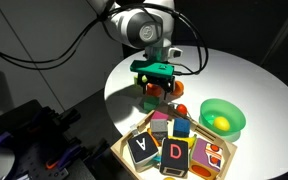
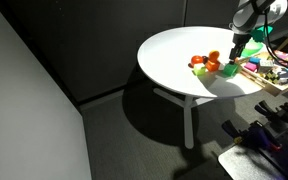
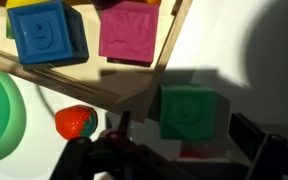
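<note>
A green block (image 3: 187,112) sits on the white table just outside the wooden tray. My gripper is open above it, one finger to each side in the wrist view and nothing held. From the first exterior view, the gripper (image 1: 155,84) hangs slightly above the green block (image 1: 150,103), with a red round item (image 1: 154,91) showing between the fingers. The second exterior view has the green block (image 2: 230,70) near the table's edge.
The wooden tray (image 1: 123,150) holds several blocks, among them a blue cube (image 3: 47,33) and a pink cube (image 3: 129,31). A strawberry (image 3: 76,122) lies beside it. A green bowl (image 1: 222,110) stands to the right; an orange fruit (image 1: 177,88) lies behind. The table's right side is otherwise clear.
</note>
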